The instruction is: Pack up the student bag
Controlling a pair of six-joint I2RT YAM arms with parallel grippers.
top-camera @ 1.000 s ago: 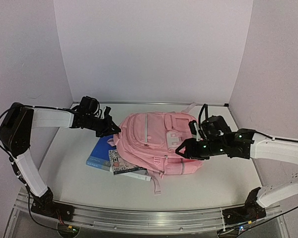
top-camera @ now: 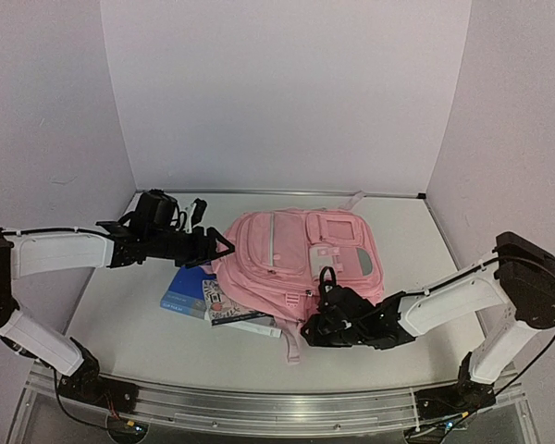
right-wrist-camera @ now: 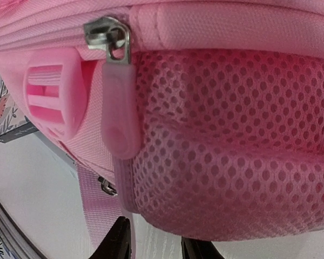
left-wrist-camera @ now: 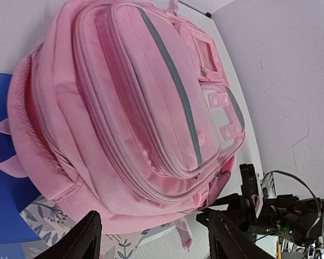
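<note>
A pink backpack (top-camera: 291,250) lies on its back in the middle of the table. Its zipper lines face my left gripper (top-camera: 220,250), which hovers at the bag's left edge; the left wrist view has its fingers (left-wrist-camera: 85,237) wide apart with bag, books and my right gripper beyond. Down at the near side, my right gripper (top-camera: 308,331) is beside the bag's mesh side pocket (right-wrist-camera: 221,183). Its fingers stand open, the fingers (right-wrist-camera: 117,243) just below the pocket and a hanging pink strap (right-wrist-camera: 97,205). A zipper pull (right-wrist-camera: 120,110) shows close up.
Partly under the bag's left side lie a blue book (top-camera: 180,291), a patterned book or box (top-camera: 224,303) and a white item (top-camera: 259,327). Bare table (top-camera: 129,342) shows at front left and right. Walls enclose the back and sides.
My right gripper has come down and left from over the bag to its near edge. My left gripper moved slightly right at the bag's left side.
</note>
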